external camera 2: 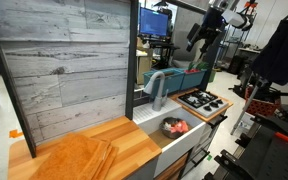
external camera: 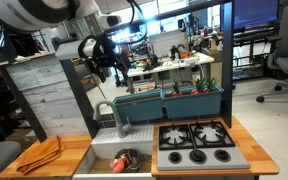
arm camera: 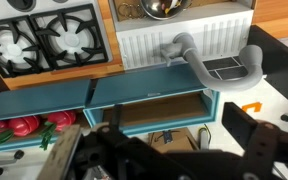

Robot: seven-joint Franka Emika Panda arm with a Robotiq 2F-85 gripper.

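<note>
My gripper (external camera: 109, 77) hangs in the air above the counter, left of the blue shelf. It stands open, and in the wrist view nothing shows between its dark fingers. Below it are the grey faucet (external camera: 108, 112) and the sink (external camera: 102, 164). A metal pan (external camera 2: 172, 127) with reddish and other items inside sits in the sink; only part of the pan (arm camera: 162, 7) shows at the wrist view's top edge. An orange cloth (external camera: 41, 153) lies on the wooden counter left of the sink.
A stove (external camera: 198, 143) with black grates stands right of the sink. Behind it, a blue shelf (external camera: 159, 107) carries red items with green tops (arm camera: 26, 125). Dark frame posts (external camera: 227, 60) and a grey wood-look panel (external camera 2: 69, 65) border the workspace.
</note>
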